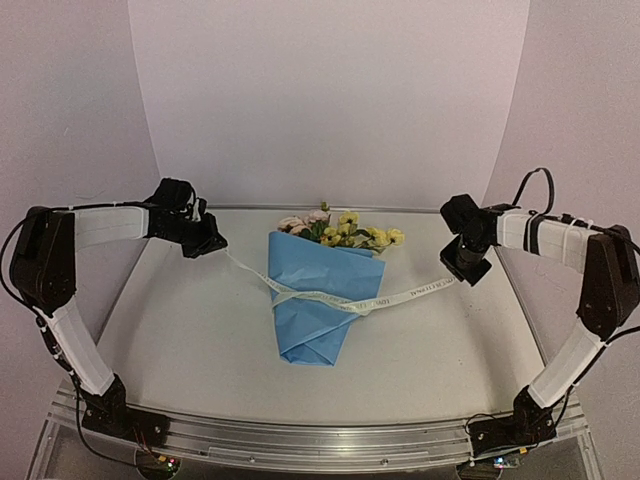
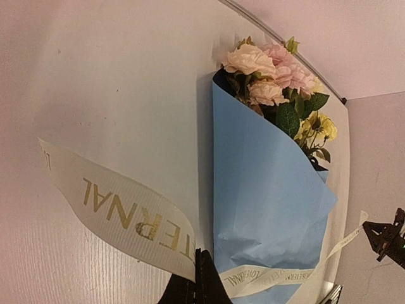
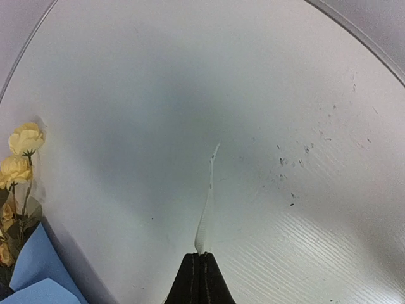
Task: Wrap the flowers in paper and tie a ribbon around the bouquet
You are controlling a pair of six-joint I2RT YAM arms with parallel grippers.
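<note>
The bouquet lies on the table in blue wrapping paper, its pink and yellow flowers toward the back. A whitish ribbon with gold lettering crosses the front of the paper and stretches out to both sides. My left gripper is shut on one end, left of the bouquet; in the left wrist view a loose tail of ribbon sticks out past the fingers. To the right of the bouquet, my right gripper is shut on the other end, with a short ribbon tip beyond its fingertips. The ribbon behind the paper is hidden.
The white table is clear on both sides and in front of the bouquet. Walls stand at the back and sides, with a metal rail along the front edge.
</note>
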